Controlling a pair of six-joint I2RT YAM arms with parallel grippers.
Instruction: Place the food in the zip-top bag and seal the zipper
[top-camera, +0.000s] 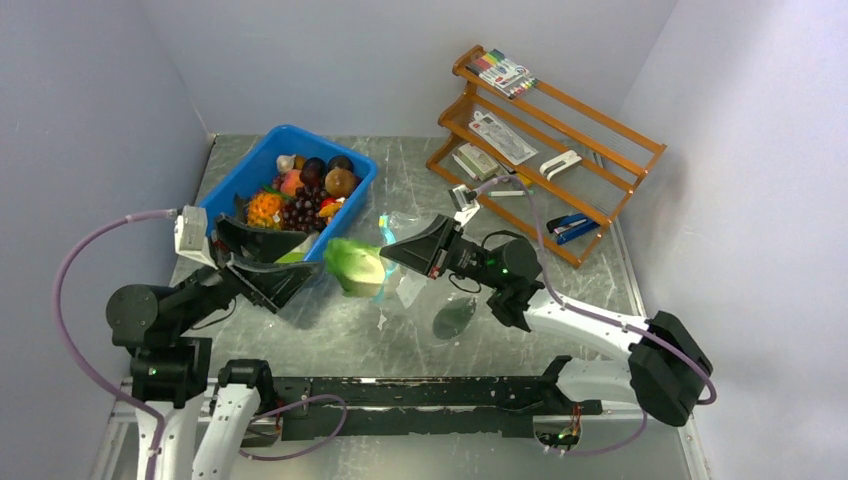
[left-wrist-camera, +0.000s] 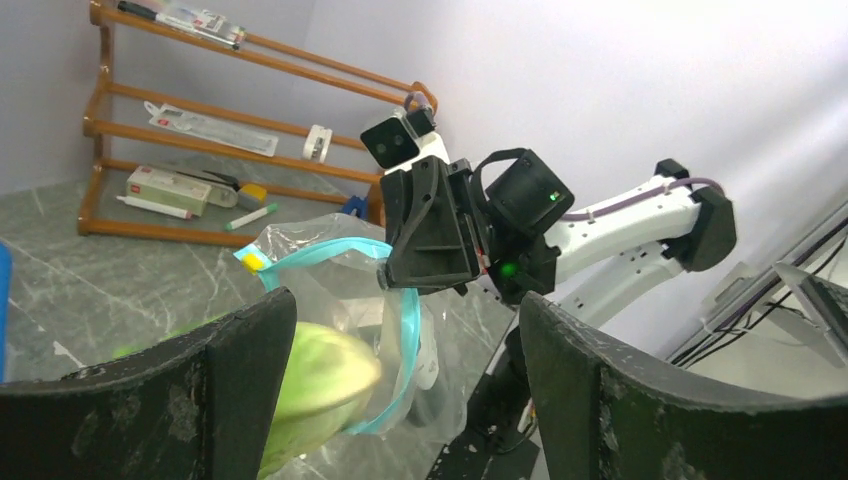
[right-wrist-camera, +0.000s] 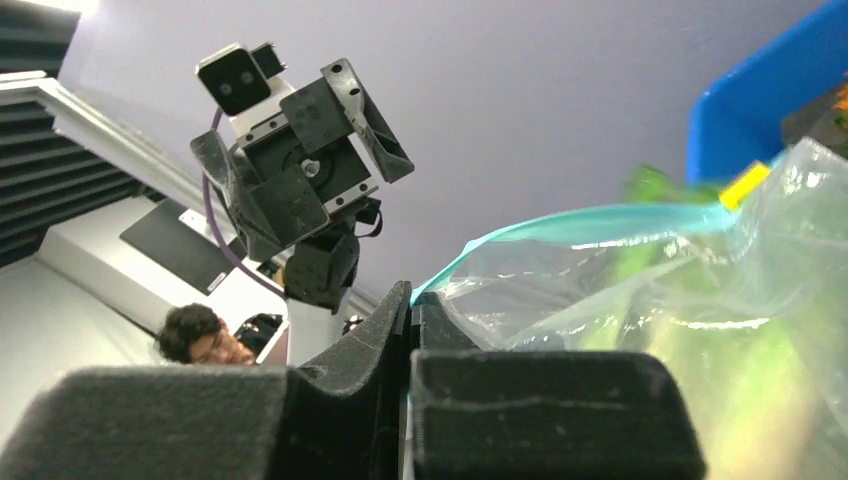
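My left gripper (top-camera: 312, 254) stands open, its fingers (left-wrist-camera: 250, 370) wide apart with nothing between them. The green lettuce (top-camera: 355, 268), blurred, is just left of the zip top bag (left-wrist-camera: 440, 370), pale base toward the mouth. From the left wrist it (left-wrist-camera: 318, 385) appears in front of the blue-green rim, mostly outside; whether its base reaches in, I cannot tell. My right gripper (top-camera: 384, 254) is shut on the bag's rim, holding the bag up with its mouth facing left. A dark green oval thing (top-camera: 455, 318) shows through the bag's clear film.
A blue basket (top-camera: 362, 188) of fruit and vegetables stands back left, close to the left gripper. At the back right is a wooden rack (top-camera: 560, 95) with stationery. The grey table (top-camera: 345, 345) is bare in front of the bag.
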